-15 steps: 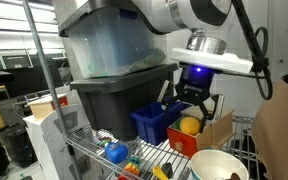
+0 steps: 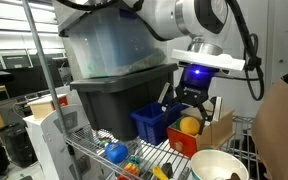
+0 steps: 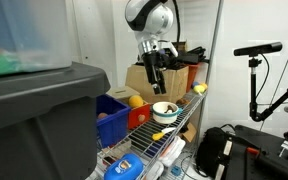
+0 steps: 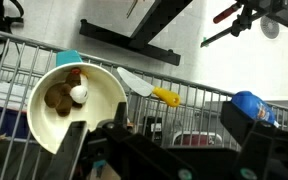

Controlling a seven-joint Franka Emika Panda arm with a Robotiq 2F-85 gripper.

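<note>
My gripper [image 2: 190, 103] hangs above the wire shelf, fingers spread wide with nothing between them. In the wrist view its dark fingers [image 4: 109, 152] stand far apart at the bottom. A white bowl [image 4: 50, 122] lies left of them, holding a few small brown, white and red things. Between bowl and gripper, a knife with a yellow handle [image 4: 165, 96] rests on the wire. A blue object [image 4: 252, 106] shows at the right, partly behind a finger. An orange ball [image 2: 191, 126] sits in a red-sided open box [image 2: 182, 143] behind the bowl.
Beside the box stands a blue bin [image 2: 151, 122]. Large dark totes [image 2: 109, 105] take up the shelf's far left in exterior view 1. A brown carton [image 2: 284, 120] closes off the right. Bare wire rack [image 3: 156, 148] shows among the small items.
The arm and its cable have shifted very slightly left in exterior view 1. The fingers stay apart, and the objects on the shelf look unmoved.
</note>
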